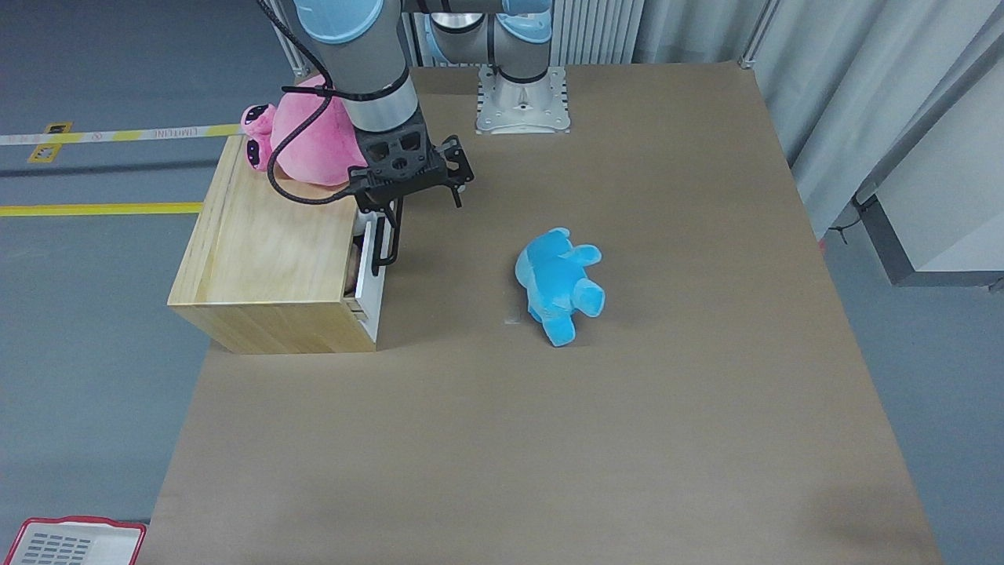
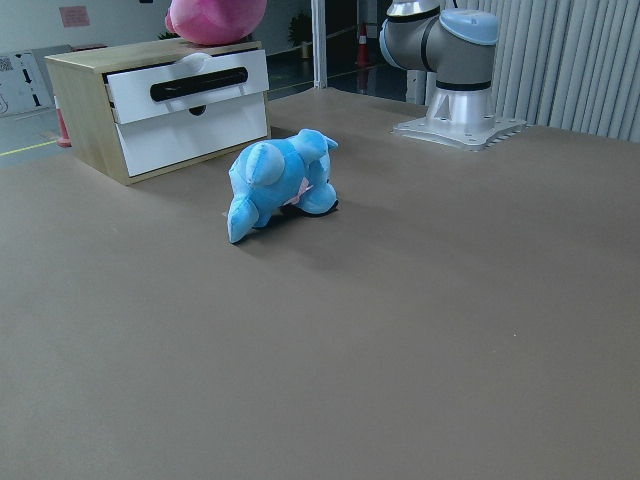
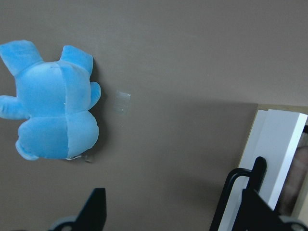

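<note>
A light blue plush toy (image 1: 560,282) lies on the brown table right of a wooden drawer cabinet, propped on its limbs in the left view (image 2: 280,185). The gripper (image 1: 409,179) is raised above the cabinet's right side, its fingers apart; in the wrist view nothing is between them and the toy (image 3: 57,110) lies beyond them. A pink plush (image 1: 311,141) sits on the cabinet top (image 2: 110,56), partly behind the arm.
The cabinet's drawer (image 3: 274,144) stands slightly out, with a black handle. The robot base (image 1: 522,108) is at the table's back. The table's front and right are clear.
</note>
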